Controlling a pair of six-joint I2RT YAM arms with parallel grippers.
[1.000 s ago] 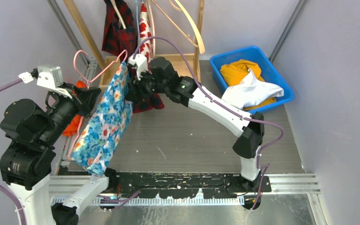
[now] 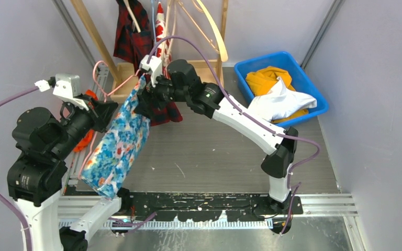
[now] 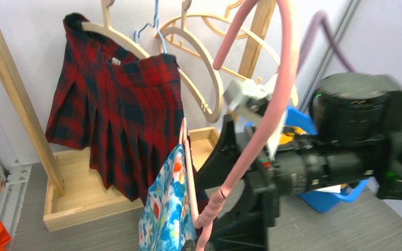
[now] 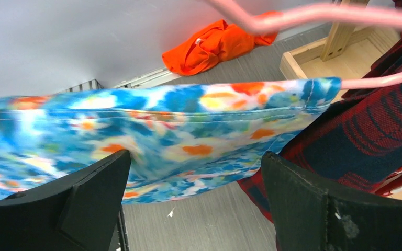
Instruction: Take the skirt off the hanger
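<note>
A blue floral skirt point(image 2: 116, 146) hangs slanted from a pink hanger point(image 3: 261, 125) held in the air between the arms. My left gripper point(image 2: 102, 110) is at the hanger's neck in the top view; in the left wrist view the hanger rises from the bottom edge, where the fingertips are barely visible, and the gripper looks shut on it. My right gripper is open beside the skirt's upper edge, its two fingers wide apart with the floral cloth across the space before them.
Behind, a wooden rack point(image 3: 55, 219) holds a plaid skirt point(image 3: 125, 104) and empty hangers. An orange cloth point(image 4: 209, 49) lies at the left. A blue bin point(image 2: 319, 107) with yellow and white clothes stands at right, with clear floor in front.
My left gripper moved right and slightly down in the top view over the last second, with the pink hanger and skirt shifting along. The right arm moved slightly.
</note>
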